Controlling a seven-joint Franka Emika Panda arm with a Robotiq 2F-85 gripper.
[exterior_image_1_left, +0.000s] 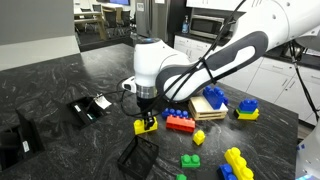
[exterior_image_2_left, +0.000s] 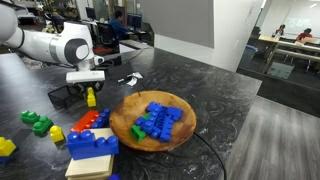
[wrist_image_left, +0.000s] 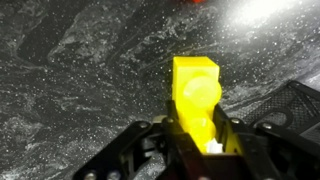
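Observation:
In the wrist view a yellow block (wrist_image_left: 195, 85) sticks out from between the fingers of my gripper, which is shut on it. Exterior view 1 has the same block (exterior_image_1_left: 145, 126) under the gripper, just behind the black mesh basket (exterior_image_1_left: 138, 160). From the other side, exterior view 2 shows the yellow block (exterior_image_2_left: 91, 98) hanging below my gripper, beside the basket (exterior_image_2_left: 66, 97). A corner of the basket (wrist_image_left: 290, 108) appears at the right of the wrist view. The block looks clear of the table.
A wooden bowl (exterior_image_2_left: 125, 125) holds blue and green blocks. Red (exterior_image_1_left: 180, 124), green (exterior_image_1_left: 190, 160) and yellow blocks (exterior_image_1_left: 238, 164) lie to the right of the basket in exterior view 1. The dark table (exterior_image_1_left: 50, 80) is mostly bare on the left.

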